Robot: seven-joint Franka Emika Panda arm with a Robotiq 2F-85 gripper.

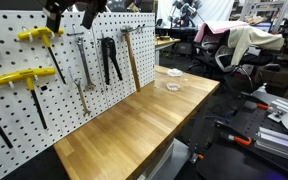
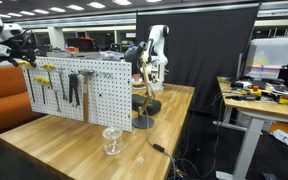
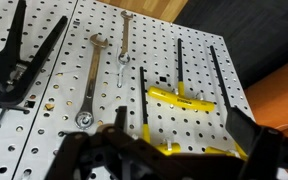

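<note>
My gripper stands open in front of the upper part of a white pegboard, near the upper yellow T-handle tool. In the wrist view, its dark fingers are spread, with yellow-handled tools visible on the board beyond the gap. Nothing is held. Left of those tools in that view hang a combination wrench, a smaller wrench and black-handled pliers. A wooden-handled hammer hangs farther along the board. In the second exterior view, the arm reaches in at the board's left end.
A wooden table runs along the board, mostly clear in front. Clear containers stand toward its far end in exterior view 1. Behind the board at left is an orange couch. An office chair stands beyond the table.
</note>
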